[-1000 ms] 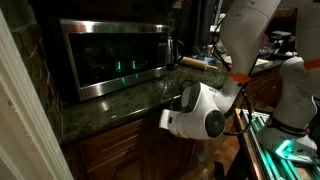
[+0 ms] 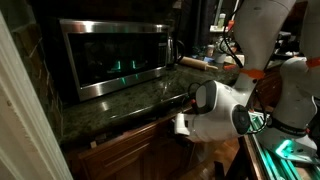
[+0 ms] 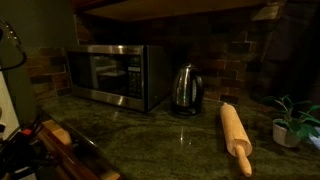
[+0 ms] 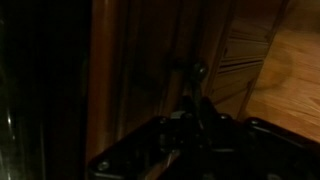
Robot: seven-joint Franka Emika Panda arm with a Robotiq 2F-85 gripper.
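In the wrist view my gripper is directed at a dark wooden front with a small round knob [image 4: 199, 71]. Its fingers are close together at the knob and look shut on it, though the dark picture hides the exact contact. Exterior view 2 shows a wooden drawer [image 3: 72, 158] standing out past the counter edge at lower left, a dark gap behind its front. The white arm [image 2: 215, 115] is low before the cabinets in exterior view 1, where the fingertips are lost in shadow.
Above is the dark stone counter [image 3: 150, 135], carrying a microwave [image 3: 118, 75], a kettle [image 3: 187, 90], a rolling pin [image 3: 234, 135] and a potted plant [image 3: 291, 128]. Cabinet fronts [image 2: 115, 155] fill the space below. Wooden floor [image 4: 290, 75] shows at the right of the wrist view.
The counter objects have not moved.
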